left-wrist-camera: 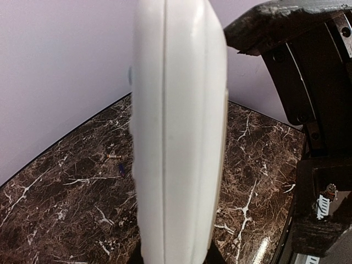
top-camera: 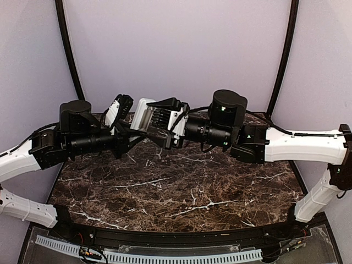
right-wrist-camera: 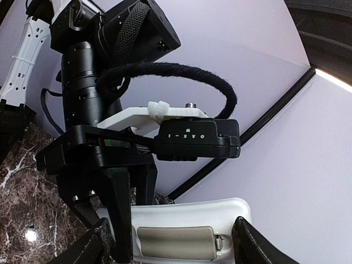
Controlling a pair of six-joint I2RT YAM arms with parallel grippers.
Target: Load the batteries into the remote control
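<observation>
My left gripper [top-camera: 132,138] is shut on the white remote control [top-camera: 141,113], holding it raised above the table. One of its black fingers [right-wrist-camera: 118,220] crosses the remote's face in the right wrist view. There, the remote shows an oblong grey-gold insert [right-wrist-camera: 176,242] with a small metal piece [right-wrist-camera: 219,242] at its right end; I cannot tell whether this is a battery or the bare compartment. Only the remote's smooth white edge [left-wrist-camera: 179,132] shows in the left wrist view. My open right gripper has its fingers spread close to the remote's two ends.
Two small objects lie on the dark marbled table: a light one [left-wrist-camera: 114,157] and a dark blue one [left-wrist-camera: 121,169], too small to identify surely. Plain pale walls [top-camera: 176,49] enclose the table. Its front part [top-camera: 181,192] is clear.
</observation>
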